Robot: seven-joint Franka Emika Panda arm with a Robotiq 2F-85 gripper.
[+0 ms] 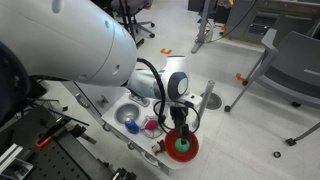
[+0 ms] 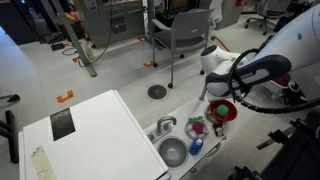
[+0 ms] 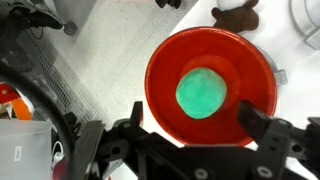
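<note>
A red bowl (image 3: 172, 62) fills the middle of the wrist view, with a round green object (image 3: 201, 93) inside it. My gripper is open above the bowl, its fingers (image 3: 124, 138) wide apart on either side of the green object. Nothing is held between them. In exterior view 1 the gripper (image 1: 181, 131) points down at the bowl (image 1: 192, 151), and the green object (image 1: 181, 148) shows just below the fingers. Exterior view 2 also shows the bowl (image 2: 232, 110), partly behind the hand; exact finger height is hard to judge.
Left of the bowl in exterior view 1 is a metal sink (image 1: 122, 107), with a blue object (image 1: 131, 126) and a pink one (image 1: 152, 124) nearby. A faucet (image 1: 205, 103) rises behind the sink. A small brown object (image 3: 236, 18) lies beside the bowl. A grey chair (image 1: 285, 70) stands farther back.
</note>
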